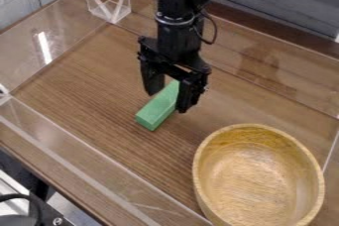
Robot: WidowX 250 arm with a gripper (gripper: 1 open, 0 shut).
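My black arm hangs from the top centre, its gripper (169, 83) open, with fingers spread just above and around the upper end of a green block (159, 111). The block lies at a slant on the wooden table (79, 111); its upper end is partly behind the gripper.
A round light-wood bowl (259, 185) sits at the lower right. A white wire-like object (109, 2) stands at the upper left, and another white piece lies at the left edge. A dark cable is at the bottom left. The table's middle left and right are clear.
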